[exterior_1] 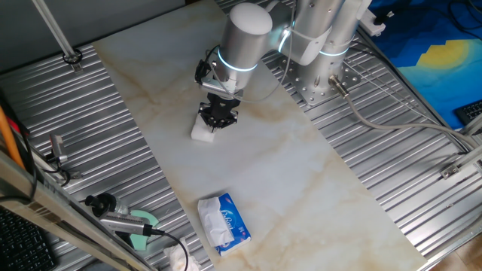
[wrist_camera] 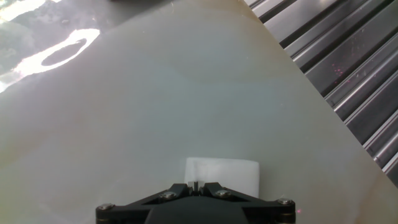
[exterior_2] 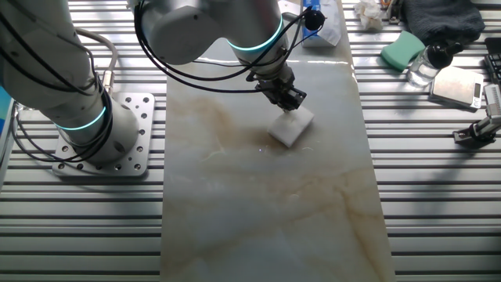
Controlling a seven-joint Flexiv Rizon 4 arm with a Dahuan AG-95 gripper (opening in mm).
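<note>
A white block (exterior_2: 291, 128), perhaps a sponge, lies on the marbled board (exterior_2: 258, 227). My gripper is right over it, its black fingertips drawn together. In the wrist view the block (wrist_camera: 227, 174) shows beyond and to the right of the fingertips; the gripper covers its near part. Exterior view 1 has the block (exterior_1: 202, 132) partly behind the gripper (exterior_1: 214, 128). The tips seem to touch the block, but whether any of it is pinched between them cannot be made out.
A blue tissue pack (exterior_1: 235, 222) lies near the board's edge. Beside the board, on the slatted metal table, are a green item (exterior_2: 402, 50), a clear bottle (exterior_2: 423, 69) and a small scale (exterior_2: 457, 86). Much of the board is bare, with thin shiny streaks near the block.
</note>
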